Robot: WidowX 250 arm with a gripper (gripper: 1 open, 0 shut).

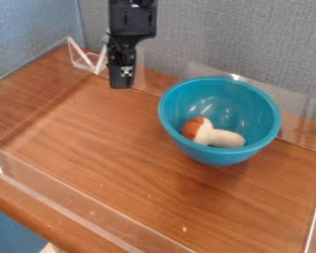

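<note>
My gripper (121,77) hangs over the back left of the wooden table, shut, with nothing seen between its fingers. To its right a teal bowl (220,97) stands on the table, holding a toy mushroom with an orange-red cap (197,128) and a pale stem.
The wooden table (108,168) is clear in front and at left. Clear low edging runs along its sides, with a white bracket-like shape (82,57) at the back left corner. Grey padded walls stand behind and to the left.
</note>
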